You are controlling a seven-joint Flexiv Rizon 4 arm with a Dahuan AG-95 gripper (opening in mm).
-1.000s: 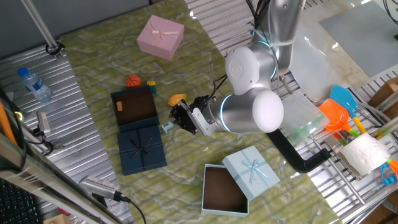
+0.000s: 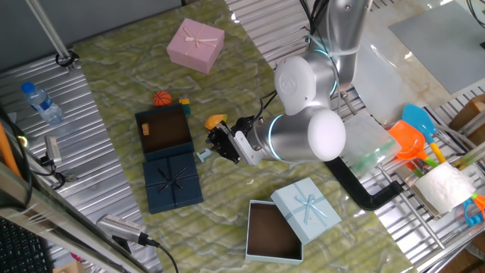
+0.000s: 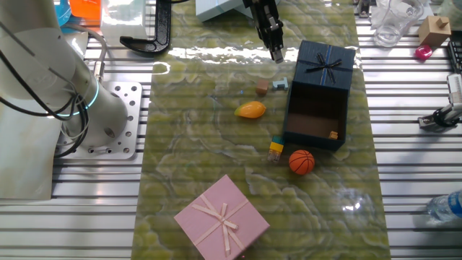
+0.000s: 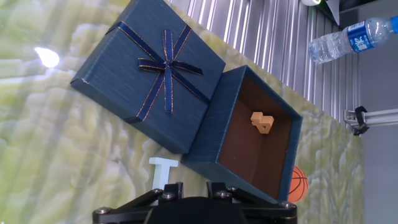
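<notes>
My gripper shows at the bottom of the wrist view, its fingertips apart with a gap and nothing seen between them. In exterior view 2 the gripper (image 3: 278, 56) hangs over the table, left of the dark blue box's lid. That box (image 4: 214, 134) stands uncovered with a small orange piece (image 4: 262, 122) inside; the bow-tied lid (image 4: 140, 81) lies against it. Beside the box is a pale blue T-shaped piece (image 4: 163, 171), just beyond the fingertips in the wrist view. A brown block (image 3: 262, 87) and a yellow-orange mango-like fruit (image 3: 250, 110) lie close by.
An orange basketball (image 3: 302, 162) and a yellow-green block (image 3: 276, 147) sit by the box. A closed pink box (image 2: 196, 45) and an uncovered light blue box (image 2: 258, 255) with its lid (image 2: 307, 209) stand farther off. Open tabletop separates them.
</notes>
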